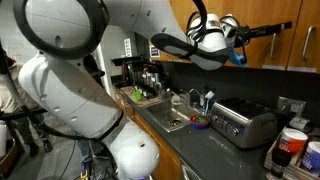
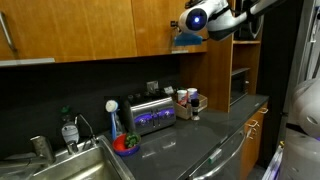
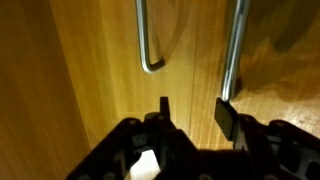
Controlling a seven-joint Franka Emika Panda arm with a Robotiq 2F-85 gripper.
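Note:
My gripper faces the wooden upper cabinet doors. In the wrist view its dark fingers stand apart with wood showing behind the gap, and nothing is plainly held there. A metal bar handle comes down to the tip of the right finger; whether it touches cannot be told. Another hooked handle hangs above and left, clear of the fingers. In exterior view 1 the gripper reaches right, level with the cabinets. A blue piece shows under the hand in exterior view 2.
Below lies the dark counter with a silver toaster, a sink and a red bowl of items. Cups and cans stand in a box toward the counter's right. The counter's front stretch is clear.

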